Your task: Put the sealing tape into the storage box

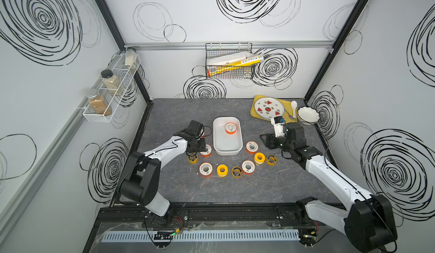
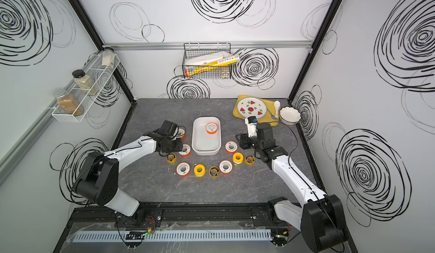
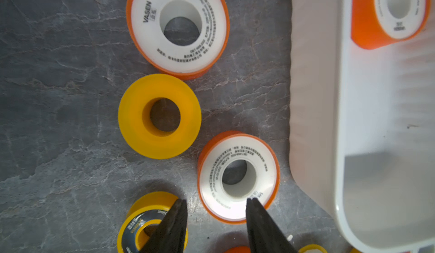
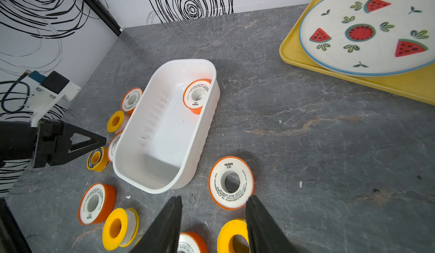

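Note:
In the top left view the white storage box (image 1: 227,152) stands mid-table, one orange-and-white tape roll (image 1: 230,128) lying inside its far end. Several more rolls, orange-and-white, yellow and yellow-black, form an arc on the table. My left gripper is open and low over the left rolls; its fingers point toward an orange-rimmed roll (image 3: 238,177), with a yellow-black roll (image 3: 147,223) by the left finger. A yellow roll (image 3: 190,114) lies beyond. My right gripper hangs open right of the box, nothing between its fingers, near an orange-rimmed roll (image 4: 231,182).
A yellow tray (image 1: 259,114) carrying a patterned plate (image 1: 269,108) and a spoon sits at the back right, with a white bowl (image 1: 308,115) beside it. A wire basket (image 1: 228,71) hangs on the back wall. The table behind the left rolls is clear.

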